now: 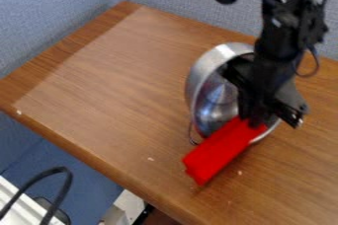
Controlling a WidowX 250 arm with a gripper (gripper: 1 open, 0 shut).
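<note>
A red bar-shaped block slants up from the lower middle toward the gripper, its upper end under the dark fingers; whether they are shut on it is hard to tell. Behind them a steel pot with a wire handle stands tipped on its side on the wooden table, partly hidden by the arm.
The left and back-left of the table are bare. A blue-grey padded wall runs along the back and left. Off the table's front-left edge lie a white object and a black cable.
</note>
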